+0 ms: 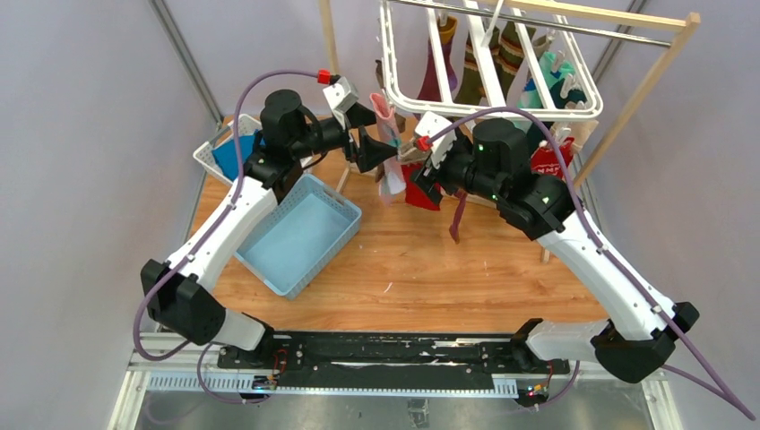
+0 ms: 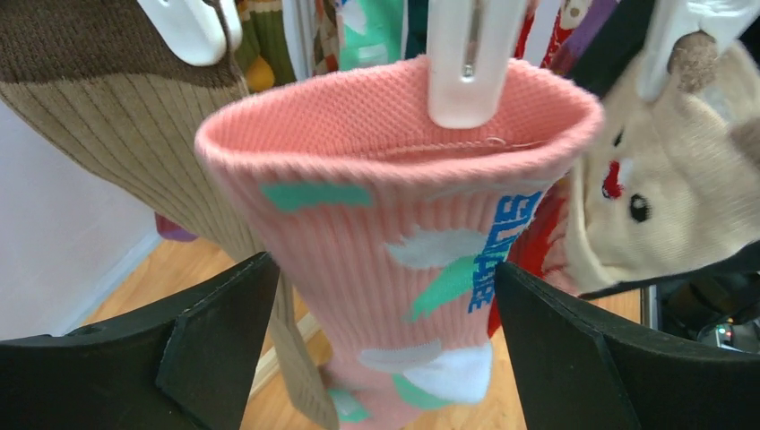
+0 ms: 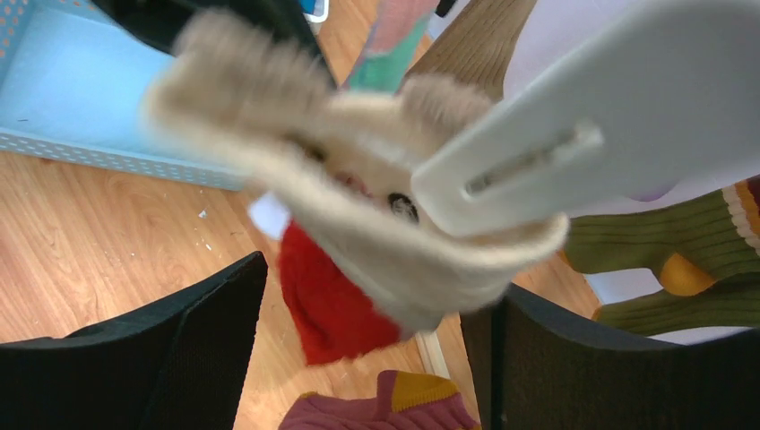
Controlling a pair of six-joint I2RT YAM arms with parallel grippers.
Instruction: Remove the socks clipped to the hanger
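Socks hang by clips from the white hanger (image 1: 488, 107). My left gripper (image 1: 367, 143) is open around the cuff of a pink patterned sock (image 2: 385, 269), below its white clip (image 2: 462, 90), with a brown sock (image 2: 134, 116) just behind. My right gripper (image 1: 426, 188) is part open at a cream face sock (image 3: 341, 179) with a red lower part (image 3: 332, 313), under a white clip (image 3: 574, 125). Whether the cream sock is between its fingers is unclear; it is blurred in the right wrist view.
A blue basket (image 1: 296, 246) stands on the wood table left of centre, with a white basket (image 1: 211, 157) behind it. Other socks hang farther back. The table's front middle is clear. The wooden rack post (image 1: 627, 107) stands right.
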